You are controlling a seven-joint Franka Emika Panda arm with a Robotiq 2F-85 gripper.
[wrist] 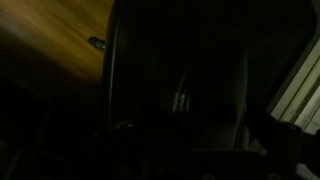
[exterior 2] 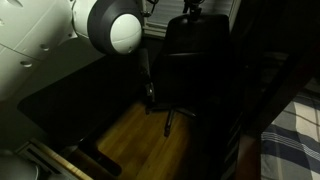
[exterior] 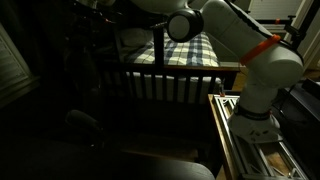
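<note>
A black office chair (exterior 2: 190,62) stands on the wooden floor in exterior view 2, its back or seat a broad dark panel. My white arm (exterior: 225,30) reaches from its base at the right towards the upper left in exterior view 1. The far end of the arm is lost in shadow near the top edge there. In the wrist view the dark chair panel (wrist: 150,60) fills much of the picture below my open gripper. Its fingers blend into the dark, and nothing shows held. Whether they touch the chair cannot be made out.
Bare wooden floor (wrist: 55,35) shows at the wrist view's upper left. Behind the arm in exterior view 1 is a slatted rail (exterior: 170,85) with a checked bedcover (exterior: 190,50). The arm's base (exterior: 254,122) stands at the right. Much of the room is very dark.
</note>
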